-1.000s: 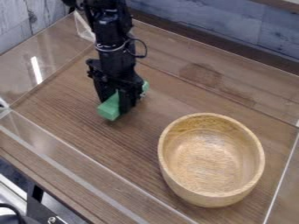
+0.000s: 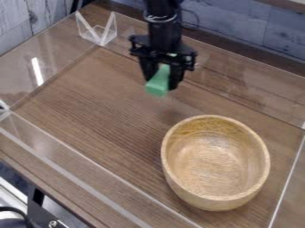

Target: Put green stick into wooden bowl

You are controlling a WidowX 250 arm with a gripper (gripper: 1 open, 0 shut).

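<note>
A green stick [image 2: 158, 83] hangs below my gripper [image 2: 161, 69], which is shut on it. Both are at the upper middle of the camera view, above the table. The stick's upper part is hidden among the dark fingers. Toward the lower right, the wooden bowl [image 2: 177, 176] sits on the table with its empty inside facing up. The held stick is farther back than the bowl and to its left, clear of its rim.
Bare wooden tabletop [image 2: 107, 116] fills the middle and left. A clear plastic piece [image 2: 98, 29] stands at the back left. Wooden wall panels [image 2: 256, 31] close off the back. Dark cables [image 2: 18, 218] lie at the lower left corner.
My gripper has carried the green stick up, back and to the right, away from the left middle of the table. The bowl has stayed in place.
</note>
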